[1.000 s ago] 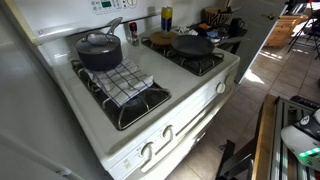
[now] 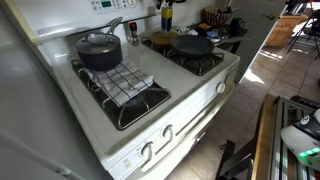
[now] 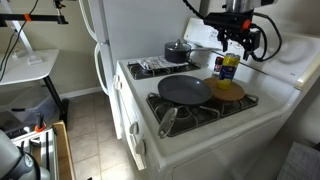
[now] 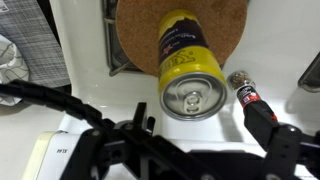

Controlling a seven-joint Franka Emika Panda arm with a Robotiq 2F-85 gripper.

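A yellow can (image 4: 190,62) with a dark label stands at the edge of a round cork mat (image 4: 225,20), its silver top facing the wrist camera. My gripper is open above it, fingers wide apart and nothing held; the can top lies ahead of the gap. To the can's right is a small bottle (image 4: 252,97) with a red label. In the second exterior view, the gripper (image 3: 238,44) hangs just over the can (image 3: 228,72). Only the tip of the arm shows at the top of the first exterior view.
A black frying pan (image 3: 185,90) sits on the burner in front of the can. Farther along the stove (image 2: 185,93) stand a lidded pot (image 2: 99,52) and a checked cloth (image 2: 124,82). The back panel rises close behind the can.
The gripper has come down into the top of the first exterior view, above the can. Can, pan and pot have stayed in place.
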